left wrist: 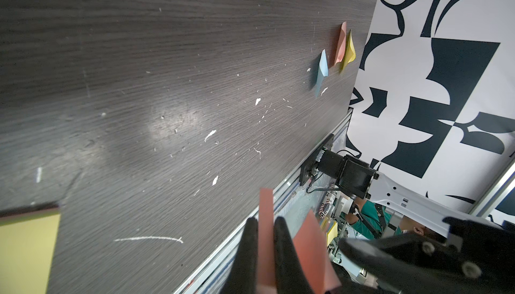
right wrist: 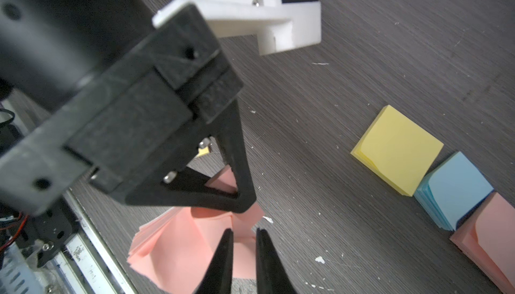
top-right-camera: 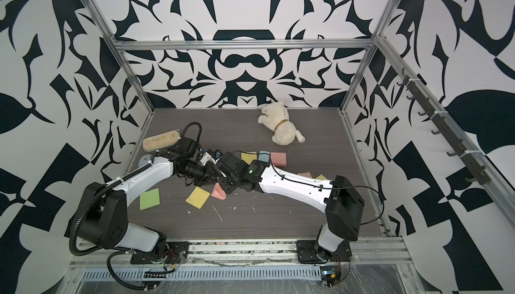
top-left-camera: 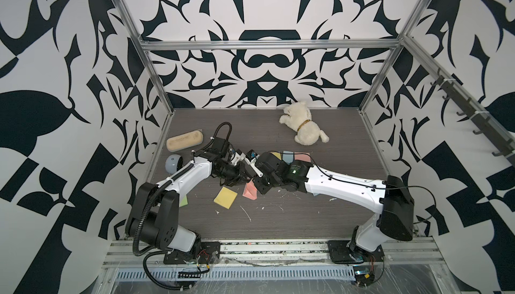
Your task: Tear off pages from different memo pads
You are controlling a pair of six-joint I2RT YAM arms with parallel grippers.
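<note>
Both grippers meet low over the table's front middle, around crumpled pink memo paper (right wrist: 179, 251). In the left wrist view my left gripper has a pink strip at its fingertips; the right wrist view shows it shut on the pink paper. My right gripper is part open, its fingertips apart over the pink sheets. A yellow pad (top-left-camera: 225, 197) lies just left of the pink one. Yellow (right wrist: 397, 149), blue (right wrist: 453, 186) and pink pads (right wrist: 485, 240) sit in a row farther back. A green pad (top-right-camera: 149, 199) lies at left.
A white plush dog (top-left-camera: 303, 124) lies at the back right, a tan oblong case (top-left-camera: 184, 140) at the back left. Small loose sheets (left wrist: 322, 71) stand at the right. Paper scraps dot the front of the table.
</note>
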